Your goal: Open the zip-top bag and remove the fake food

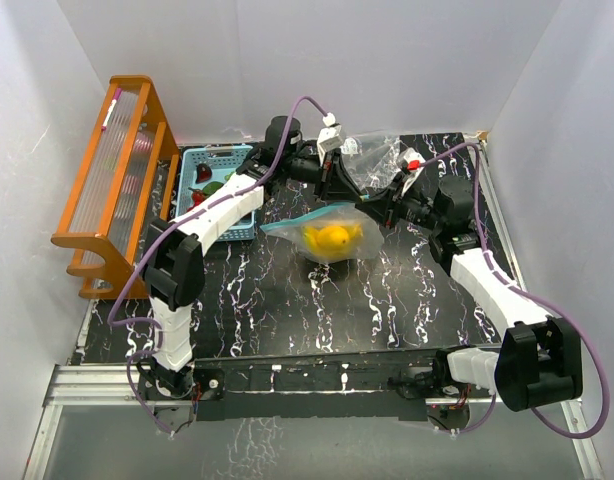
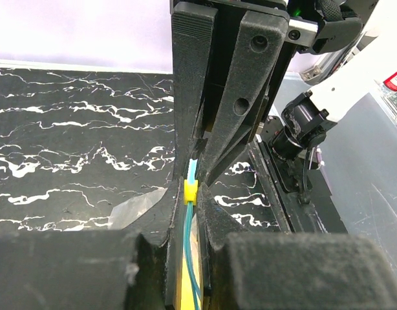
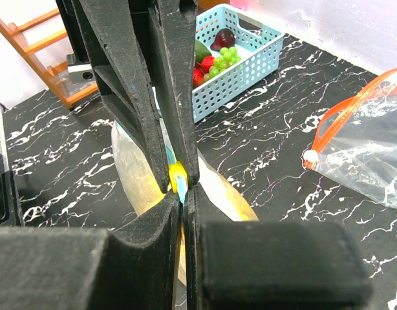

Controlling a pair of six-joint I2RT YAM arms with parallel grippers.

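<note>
The clear zip bag [image 1: 337, 255] hangs below both grippers, with yellow fake food [image 1: 333, 238] inside. Its teal zip strip [image 1: 295, 220] runs along the top, and a yellow slider [image 2: 191, 190] sits near one end. In the left wrist view, my left gripper [image 1: 357, 194] is shut with its fingertips at the slider and the teal strip running back between them. Tip to tip with it, my right gripper [image 1: 370, 204] is shut on the light-blue end of the zip strip [image 3: 181, 190]. How far the zip is parted cannot be made out.
A light-blue basket [image 1: 237, 231] of fake fruit and vegetables stands behind the left arm, beside an orange wooden rack [image 1: 115, 195]. Another clear bag [image 3: 363, 152] with an orange zip lies at the back. The front of the marbled table [image 1: 277, 310] is clear.
</note>
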